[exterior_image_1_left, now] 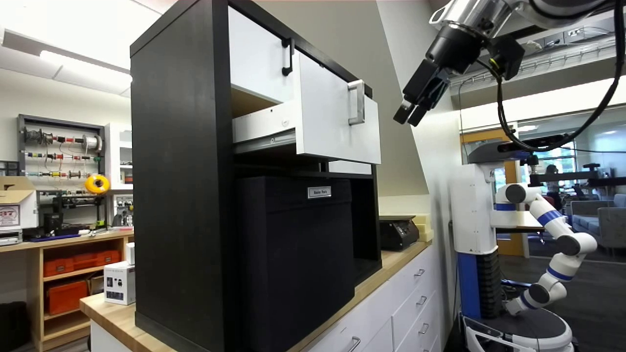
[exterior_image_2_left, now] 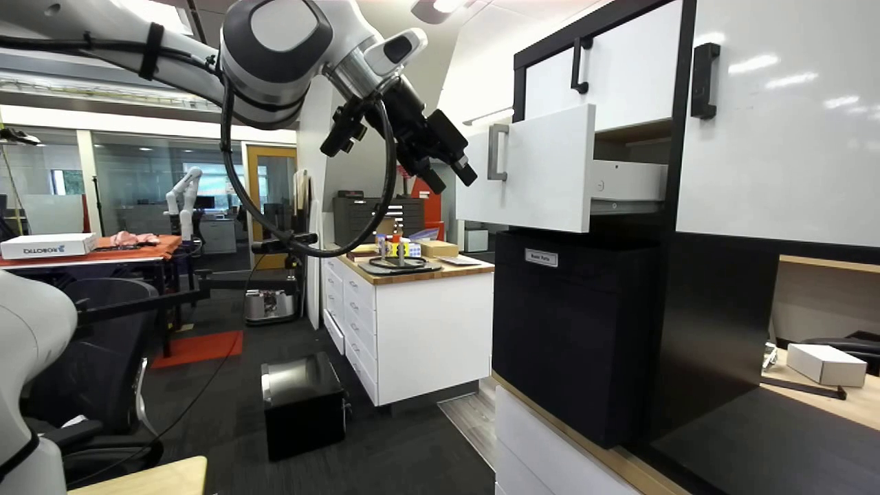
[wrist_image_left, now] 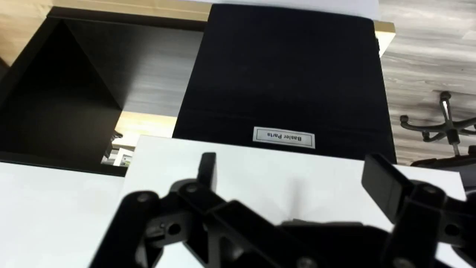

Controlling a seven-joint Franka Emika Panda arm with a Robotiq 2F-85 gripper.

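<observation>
A white drawer (exterior_image_1_left: 328,108) with a grey handle (exterior_image_1_left: 356,102) stands pulled out of the dark cabinet (exterior_image_1_left: 176,176). In exterior view 2 the same drawer front (exterior_image_2_left: 548,169) juts out to the left, its handle (exterior_image_2_left: 496,152) on the outer face. My gripper (exterior_image_1_left: 409,115) hangs in the air in front of the drawer, apart from it, and tilts down toward it. Its fingers are spread, and nothing sits between the fingers in the wrist view. There the drawer front fills the area behind them, with the handle not distinguishable.
Below the drawer is a black bin (exterior_image_1_left: 305,264) labelled "Basler Parts". A closed white door with a black handle (exterior_image_2_left: 703,81) adjoins the drawer, and another white front with a black handle (exterior_image_2_left: 581,66) sits above. The space before the cabinet is free.
</observation>
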